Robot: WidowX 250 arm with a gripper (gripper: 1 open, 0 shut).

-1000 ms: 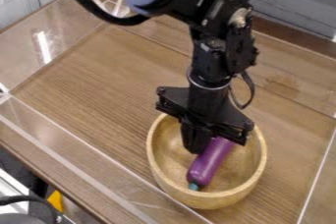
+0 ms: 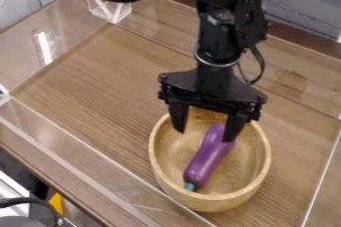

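Observation:
A purple eggplant-like object [image 2: 208, 159] with a teal tip lies in a round tan bowl [image 2: 258, 176]. The black gripper [image 2: 205, 113] is over the back part of the bowl, above the upper end of the purple object, its fingers spread open with nothing seen held between them.
The wooden table [image 2: 94, 92] is bare to the left and right of the bowl. A small clear object [image 2: 110, 4] stands at the back left. A raised rim borders the table on the left and back.
Compared with a second ago, the arm has lifted and moved back slightly, uncovering more of the purple object. The gripper's fingers appear more widely spread.

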